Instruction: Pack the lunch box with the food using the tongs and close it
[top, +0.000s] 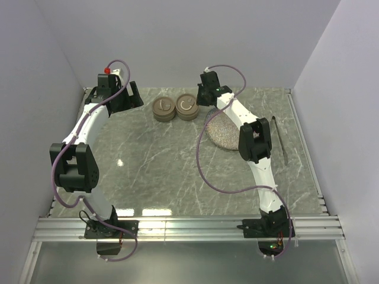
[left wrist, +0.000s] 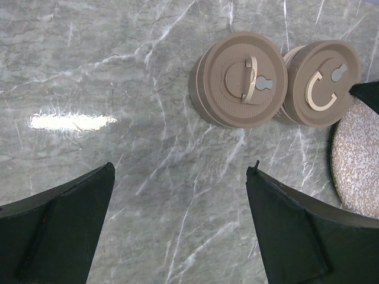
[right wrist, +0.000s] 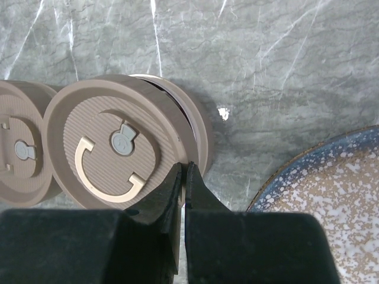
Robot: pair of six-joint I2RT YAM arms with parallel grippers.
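Note:
Two round brown lunch boxes stand side by side at the back of the table, their sides touching or nearly so. On the left box [left wrist: 240,80] the lid sits flat, its handle raised. The right box [right wrist: 205,133] carries a lid [right wrist: 112,142] that is tilted and shifted left, with a dark gap along its right side; its cream handle lies folded. My right gripper is shut, its fingertips against the lid's right edge; nothing clearly shows between them. Left of both boxes, my left gripper hangs open and empty over bare table.
A speckled, blue-rimmed plate [right wrist: 331,195] lies right of the boxes, partly under the right arm. Farther right is a thin dark stick-like utensil [top: 279,140]. The marble table [top: 160,165] is clear in the middle and front.

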